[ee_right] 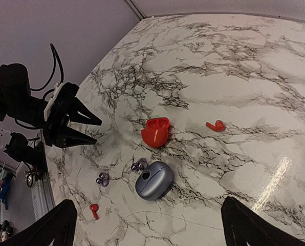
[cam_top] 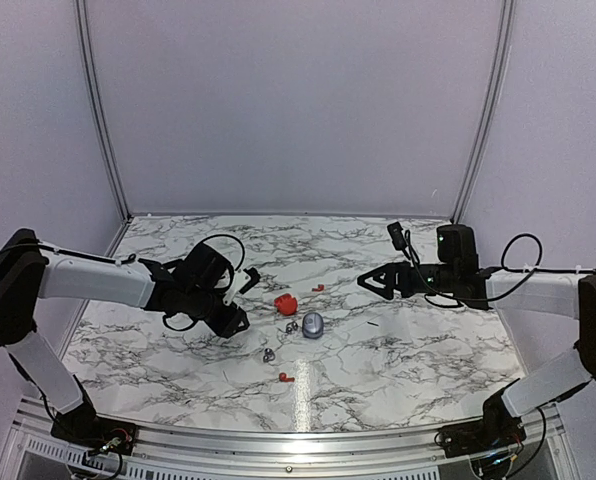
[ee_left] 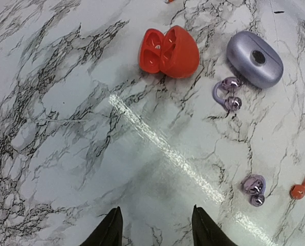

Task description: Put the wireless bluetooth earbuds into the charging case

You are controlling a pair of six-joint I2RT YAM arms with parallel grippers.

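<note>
A red charging case stands with its lid up on the marble table, wells showing in the left wrist view. Two loose red earbuds lie apart: one red earbud beyond the case, another red earbud near the front. My left gripper is open, nothing between its fingers, left of the case and clear of it in the top view. Over on the right, my right gripper hangs open and empty.
A closed purple case sits right of the red one, a clip-shaped purple earbud close beside it. Another purple earbud lies nearer the front. A small dark mark is on the table. Bare table surrounds these objects.
</note>
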